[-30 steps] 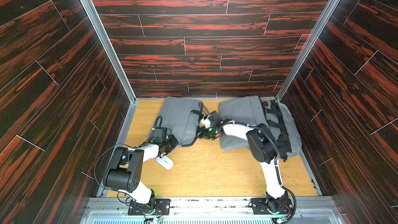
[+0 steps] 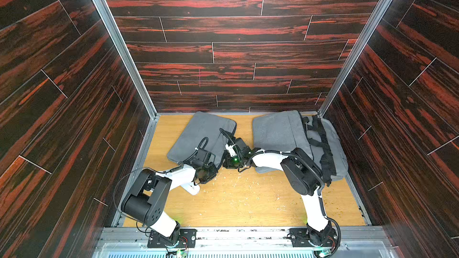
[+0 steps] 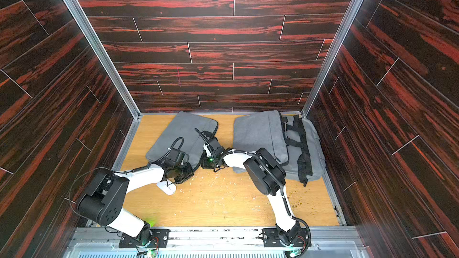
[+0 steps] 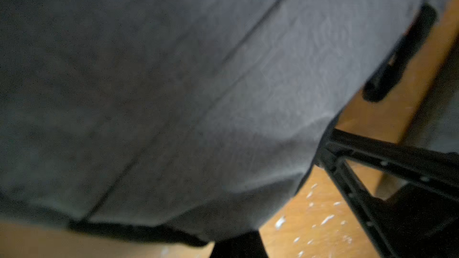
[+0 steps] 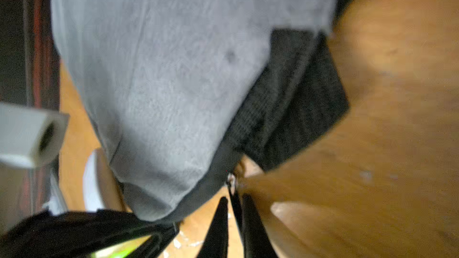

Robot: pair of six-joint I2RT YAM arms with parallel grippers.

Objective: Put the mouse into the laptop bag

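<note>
The white mouse (image 2: 191, 187) lies on the wooden table at the near left, partly under my left arm. A flat grey laptop bag (image 2: 196, 136) sits at the back left, its dark edge (image 5: 306, 114) toward the right. My left gripper (image 2: 210, 172) is at that bag's front corner, mostly hidden; grey fabric fills the left wrist view and nothing clear shows between its fingers. My right gripper is at the bag's right front edge, its fingers a little apart; whether fabric is between them is unclear.
Another grey bag (image 2: 272, 129) with black straps lies across the back right, under my right arm. The front middle of the table (image 2: 243, 200) is bare wood. Dark panelled walls enclose the table.
My left gripper has moved right and toward the front; the right one moved left and forward. The left bag's front part has shifted toward the front.
</note>
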